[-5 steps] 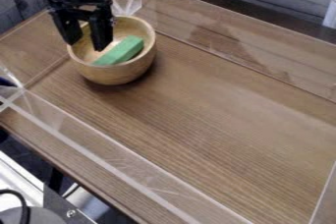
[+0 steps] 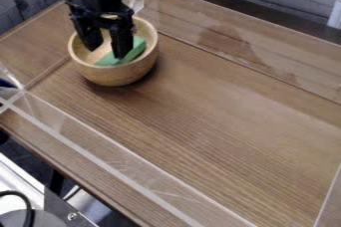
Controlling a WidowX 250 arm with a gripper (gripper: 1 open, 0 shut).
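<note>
A wooden bowl (image 2: 114, 72) sits at the upper left of the table, holding a green block (image 2: 132, 52). My black gripper (image 2: 107, 44) reaches down into the bowl from above, its fingers apart, over or beside the block's left part. Whether a finger touches the block cannot be told.
The wooden table (image 2: 226, 121) is clear to the right and front of the bowl. Clear tape runs along its left and front edges. A white upright piece (image 2: 336, 7) stands at the top right corner. Cables lie off the table at lower left.
My gripper has moved rightward and lower within the bowl, toward the green block, which is now more covered by it.
</note>
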